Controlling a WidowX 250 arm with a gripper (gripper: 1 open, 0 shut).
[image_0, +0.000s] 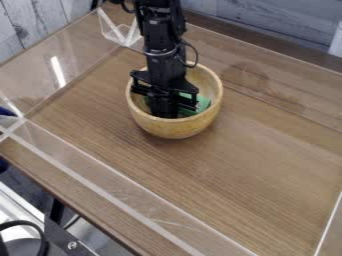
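Note:
My black gripper reaches down from the top of the view into a light wooden bowl in the middle of the table. A green object lies inside the bowl, partly hidden behind the gripper. The fingertips are down among dark shapes in the bowl, so I cannot see whether they are open, shut or holding anything.
Bare wooden tabletop surrounds the bowl, with free room to the right and in front. Clear plastic edges run along the left side. A black cable loop lies at the bottom left corner, and the table's edges show at top left and top right.

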